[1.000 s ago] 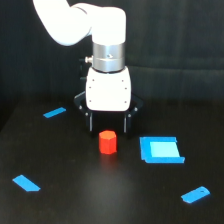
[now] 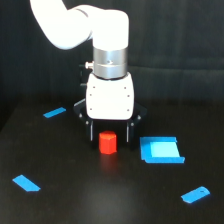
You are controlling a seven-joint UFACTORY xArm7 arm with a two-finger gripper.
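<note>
A small red block [image 2: 107, 144] lies on the dark table near the middle of the camera view. My gripper [image 2: 110, 134] is above or around it, pointing down, its dark fingers [image 2: 130, 131] apart on the left and right. The block's top edge is not hidden by the gripper. No contact shows between fingers and block, and how far the fingertips are from the table is hard to tell.
To the right of the block is a square marked in blue tape [image 2: 146, 156] with a pale patch [image 2: 164, 149] inside. Blue tape strips [image 2: 26, 183] lie on the left, back left and front right. Most of the front table is bare.
My gripper has come down and slightly to the right, its fingers still apart. The block has not visibly moved.
</note>
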